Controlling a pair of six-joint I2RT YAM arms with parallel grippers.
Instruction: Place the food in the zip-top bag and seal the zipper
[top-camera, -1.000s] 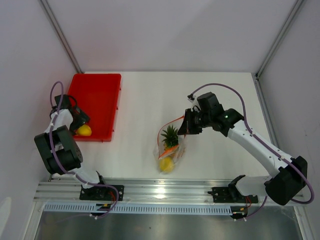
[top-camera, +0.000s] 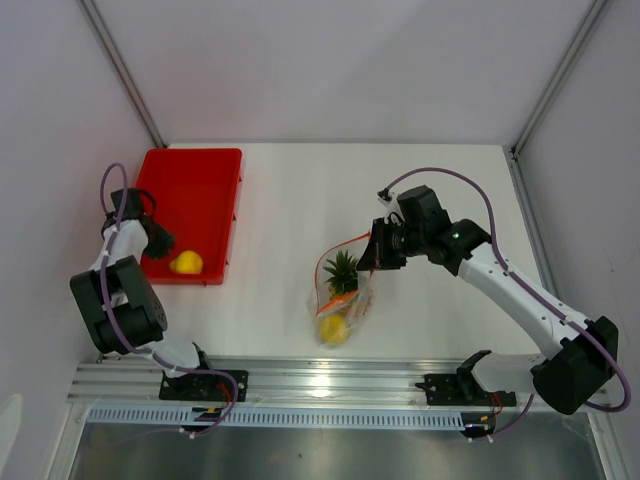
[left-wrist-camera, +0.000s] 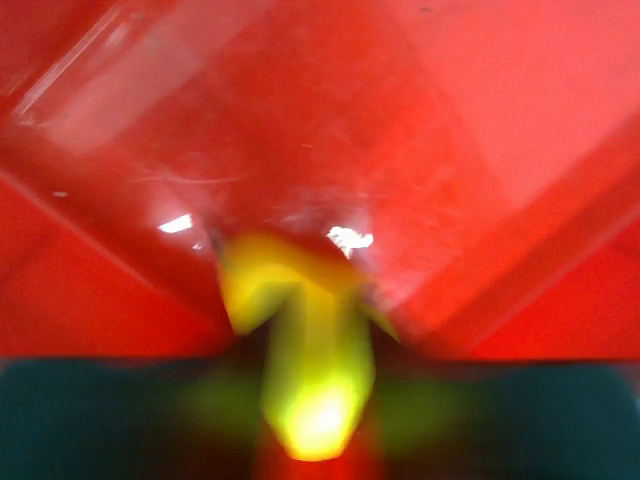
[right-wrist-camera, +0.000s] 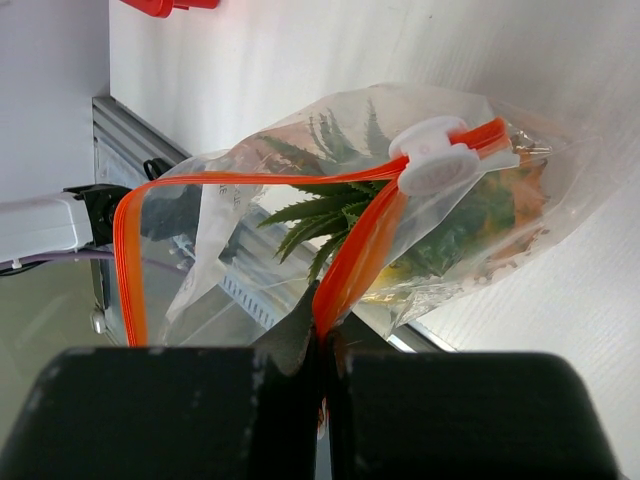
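Note:
In the top view a yellow lemon-like food (top-camera: 187, 262) lies in the near part of the red tray (top-camera: 228, 190). My left gripper (top-camera: 165, 243) is low inside the tray, up and left of it. In the left wrist view the fingers (left-wrist-camera: 110, 415) stand part open, and a blurred yellow shape (left-wrist-camera: 318, 390) shows in the gap; whether it touches them I cannot tell. The clear zip bag (top-camera: 318, 300) holds a pineapple (top-camera: 343, 270) and another yellow food (top-camera: 334, 328). My right gripper is shut on its orange zipper rim (right-wrist-camera: 350, 265); a white slider (right-wrist-camera: 438, 155) sits farther along.
Bare white table (top-camera: 270, 230) lies between tray and bag. The bag's mouth gapes in the right wrist view. A metal rail (top-camera: 320, 370) runs along the front edge, and walls stand on both sides.
The yellow food in the tray has shifted right, out from beside the left gripper. That gripper has moved slightly right. The bag and right arm have hardly moved.

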